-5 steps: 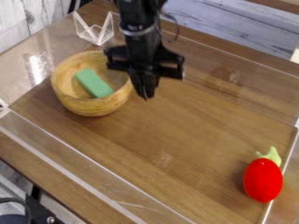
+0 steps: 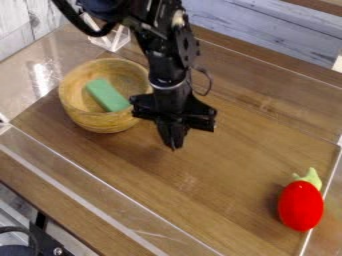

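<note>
My black gripper (image 2: 173, 136) hangs low over the middle of the wooden table, just right of a wooden bowl (image 2: 87, 112), its fingertips shut with nothing visible between them. A green block (image 2: 106, 95) rests inside the bowl. At the right lies a red toy (image 2: 301, 207) with a pale green top, apart from the gripper.
The table (image 2: 174, 200) is clear in its middle and front. A clear plastic object (image 2: 110, 38) stands at the back left, partly behind the arm. A clear edge strip runs along the left and right sides.
The gripper has moved down and slightly toward the front, away from the back of the table. The bowl, green block and red toy look unmoved.
</note>
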